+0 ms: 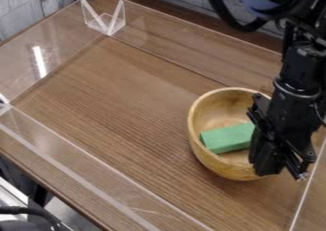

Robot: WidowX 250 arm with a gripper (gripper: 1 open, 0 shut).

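A tan bowl [204, 120] sits on the wooden table at the right, holding a green block [227, 137]. My black gripper [265, 147] reaches down over the bowl's right side, next to the block and covering part of the bowl. I cannot tell whether its fingers are open or shut, or on what.
A clear plastic holder [102, 17] stands at the back left. The wooden table [109, 101] is clear across its middle and left.
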